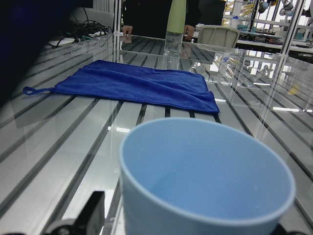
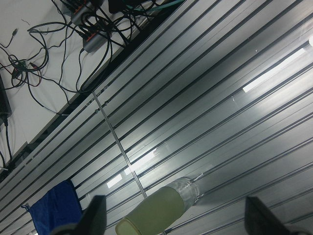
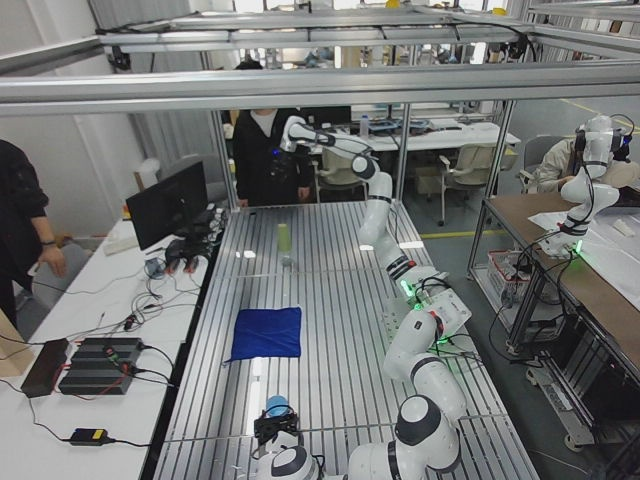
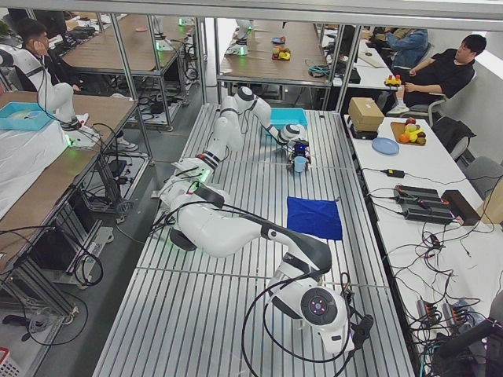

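A light blue cup (image 1: 205, 186) fills the lower middle of the left wrist view, with my left gripper (image 3: 276, 420) right around or against it; whether the fingers grip it is hidden. A blue cloth (image 3: 266, 332) lies flat on the slatted table (image 3: 340, 300). A green-topped bottle (image 2: 151, 213) with a clear base stands beyond the cloth from the cup. My right gripper hangs high above the table near the bottle, open with nothing between its fingers.
A blue bin (image 4: 291, 116) sits at the table's end behind my left arm. A side desk (image 3: 130, 420) holds cables, black boxes and a monitor along the table's edge. People stand beside the frame. The table around the cloth is mostly clear.
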